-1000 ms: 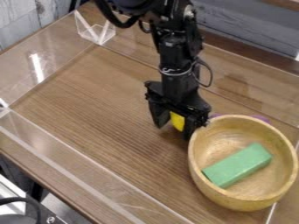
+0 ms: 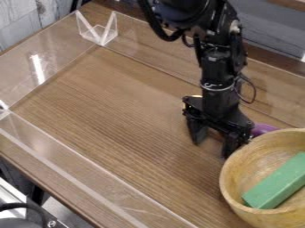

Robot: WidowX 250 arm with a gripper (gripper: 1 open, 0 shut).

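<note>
The black robot gripper (image 2: pixel 215 134) is low over the wooden table (image 2: pixel 95 134) at centre right, beside the rim of a tan bowl (image 2: pixel 238 205). The bowl holds a green block (image 2: pixel 272 183). A purple object (image 2: pixel 263 128) lies behind the fingers, partly hidden by the gripper and bowl. A small pale bit shows behind the gripper; what it is I cannot tell. Whether anything is between the fingers is hard to see.
A clear plastic holder (image 2: pixel 98 28) stands at the back left. The left and middle of the table are bare. A grey wall and wooden ledge edge the back right.
The gripper has shifted slightly right and down. The bowl is further toward the lower right than about a second ago, and the yellow object seen earlier is now mostly hidden.
</note>
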